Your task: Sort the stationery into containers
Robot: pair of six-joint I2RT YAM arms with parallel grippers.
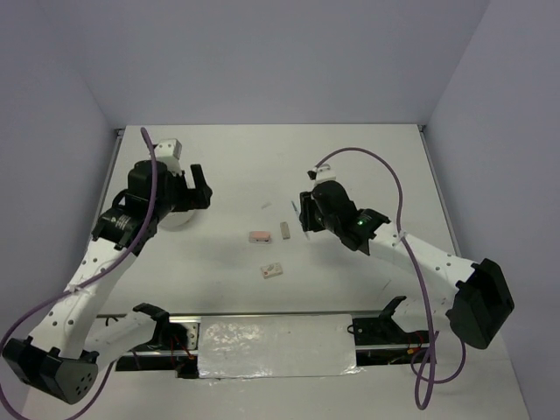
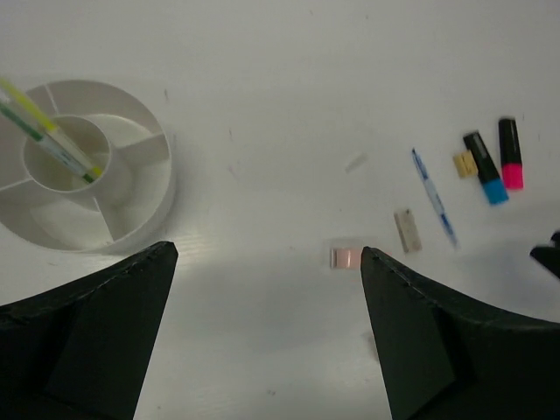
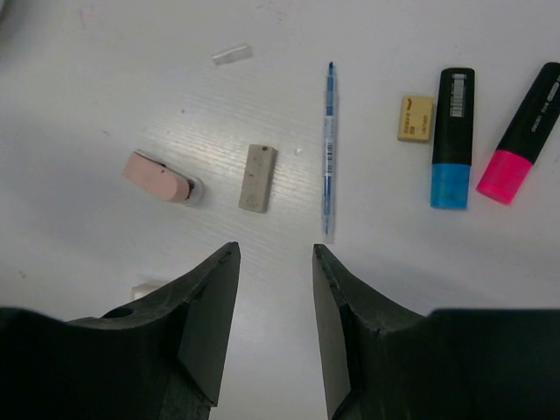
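Observation:
A white compartmented organizer [image 2: 153,197] at left holds a yellow and a green pen [image 2: 48,140] in its centre cup. My left gripper [image 1: 194,188] is open, empty, over the organizer. My right gripper [image 1: 308,210], part open and empty, hovers over loose items: a blue pen [image 3: 329,153], blue highlighter [image 3: 451,140], pink highlighter [image 3: 521,131], small yellow block [image 3: 416,118], grey eraser [image 3: 258,178], pink item [image 3: 162,179], a small translucent strip [image 3: 232,53] and a pale piece [image 1: 271,270] nearer the front.
The back of the white table [image 1: 262,153] is clear. Walls stand at both sides and behind it.

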